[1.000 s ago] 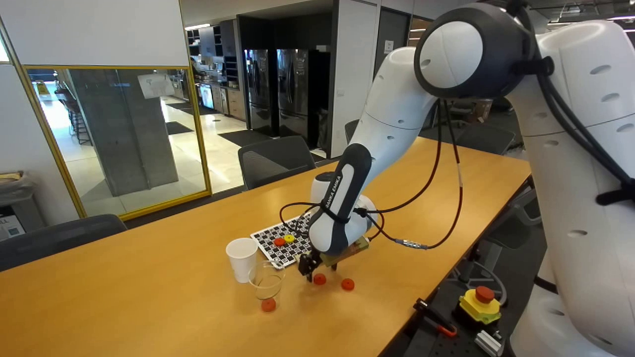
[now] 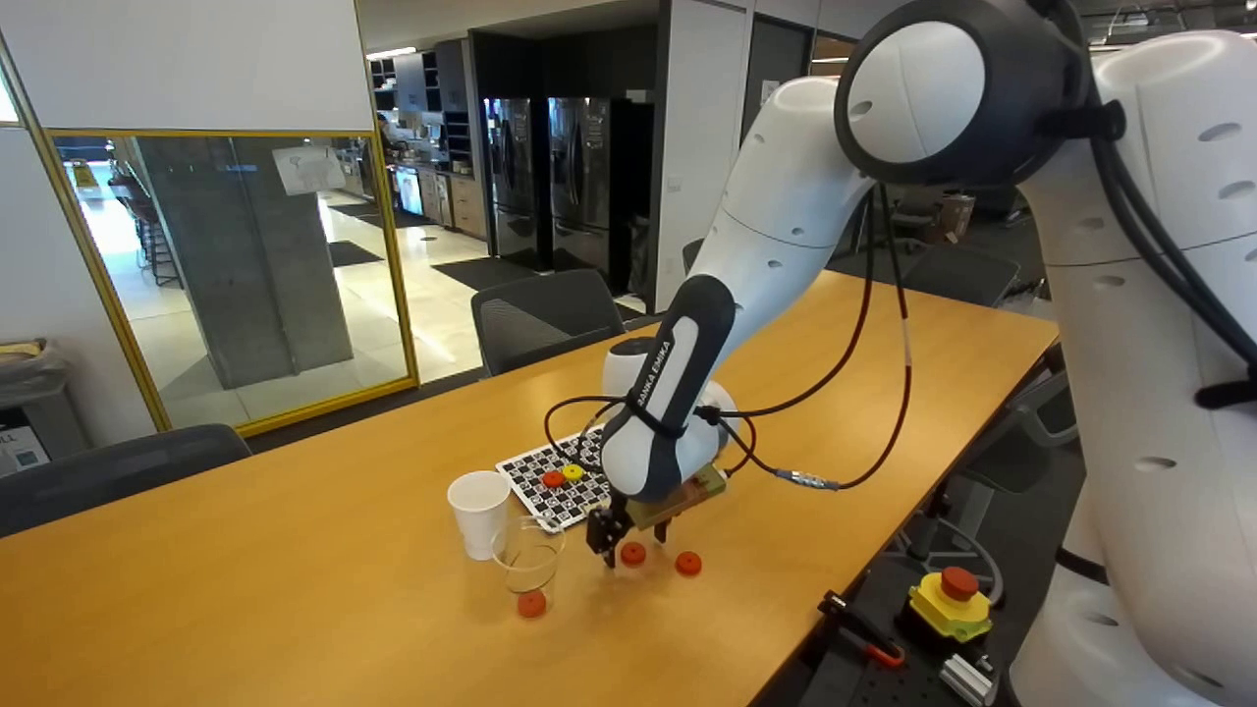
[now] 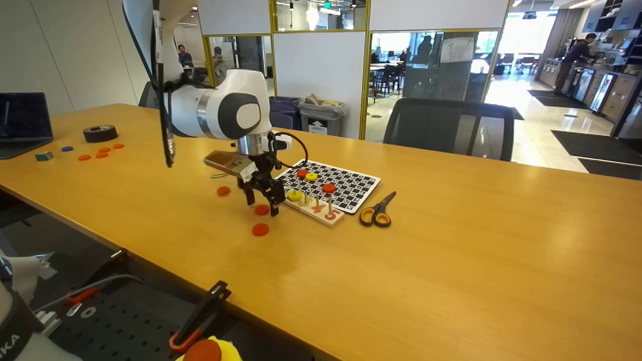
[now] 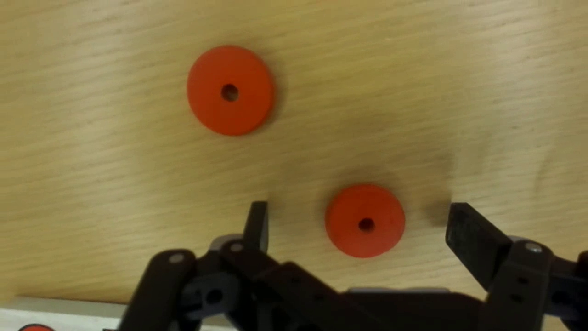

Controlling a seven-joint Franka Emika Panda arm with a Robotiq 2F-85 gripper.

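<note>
My gripper is open, pointing down close above the table. Its two fingers stand on either side of a red disc (image 4: 365, 241) with a small centre hole, and bare table shows between the disc and each finger in the wrist view. A second red disc (image 4: 230, 113) lies farther up and to the left there. Exterior view 2 shows three loose red discs: one under the gripper (image 3: 262, 205), another disc (image 3: 223, 190) to its left, and a third disc (image 3: 260, 229) nearer that camera.
Beside the gripper are a checkered board (image 3: 355, 186) bearing red and yellow discs, a numbered wooden peg base (image 3: 323, 214) and scissors (image 3: 376, 214). Exterior view 1 has a white cup (image 2: 479, 516) and a clear cup (image 2: 529, 559). More discs and black tape (image 3: 100, 133) lie far left.
In exterior view 1 the arm and gripper have moved slightly left and a little lower over the middle red disc. The discs have stayed in place.
</note>
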